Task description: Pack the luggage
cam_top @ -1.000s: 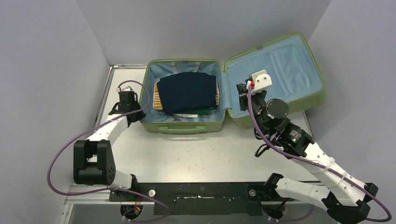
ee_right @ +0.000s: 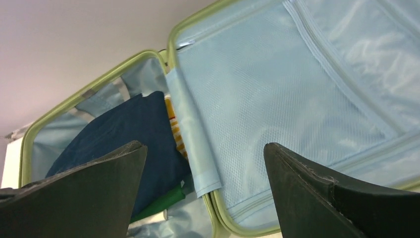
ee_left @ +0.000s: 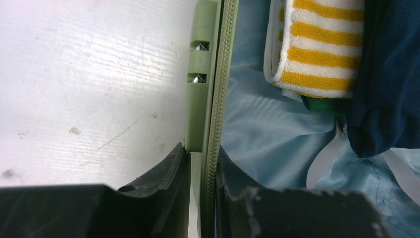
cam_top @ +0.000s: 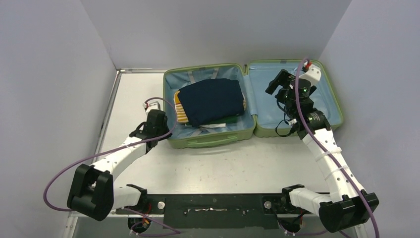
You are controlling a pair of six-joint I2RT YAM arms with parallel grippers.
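A green suitcase [cam_top: 213, 140] lies spread open on the white table, its base on the left and its lid [cam_top: 267, 94] on the right. In the base rests a pile of folded clothes: a navy garment [cam_top: 213, 99] on top, a yellow-and-white striped towel [ee_left: 322, 54] and something green [ee_right: 161, 203] under it. My left gripper is shut on the suitcase's left rim [ee_left: 214, 114], one finger outside and one inside. Over the lid hangs my right gripper, open, with nothing between its fingers.
Bare table [cam_top: 223, 168] lies in front of the suitcase, with a free strip to its left. Grey walls stand close behind and at both sides. The lid's right edge [cam_top: 335, 99] is near the right wall.
The suitcase has shifted right together with my left gripper. Its lid, tilted up earlier, now lies lower and flatter. My right arm has swung from the lid's near left to above its right part.
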